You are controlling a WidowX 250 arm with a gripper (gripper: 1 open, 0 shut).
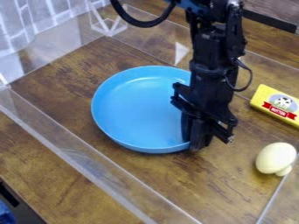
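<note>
A black robot arm comes down from the top, its gripper (194,133) low at the right rim of a large blue bowl (136,105). The fingers are dark and overlap the rim, so their opening and exact contact are unclear. To the right, a yellow package with a cow picture (275,106) lies on the wooden floor, and a pale cream mushroom-shaped object (275,159) lies below it.
White material fills the upper left, and bare wood the area below the bowl. Clear plastic strips run diagonally across the lower left. A blue object shows at the bottom left corner.
</note>
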